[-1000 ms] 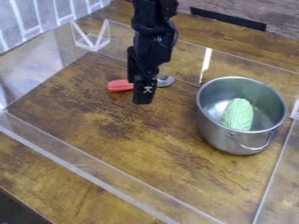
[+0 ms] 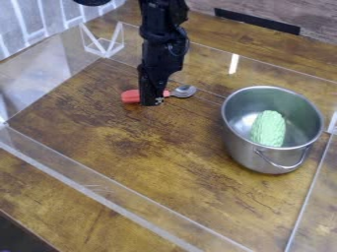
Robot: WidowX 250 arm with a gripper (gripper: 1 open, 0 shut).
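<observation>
My black gripper (image 2: 154, 93) reaches down from the top of the view over a spoon with a red handle (image 2: 133, 96) and a metal head (image 2: 186, 92). The fingertips are at the handle, near the middle of the spoon. The gripper looks narrow; whether anything is between its fingers is too small to tell.
A steel pot (image 2: 247, 150) with a pale green object (image 2: 267, 131) inside stands on the right of the wooden table. A white frame-like piece (image 2: 102, 39) is at the back left. The front and left of the table are clear.
The gripper has moved left and away toward the spoon's handle, and appears narrower than before. The spoon and pot look unmoved.
</observation>
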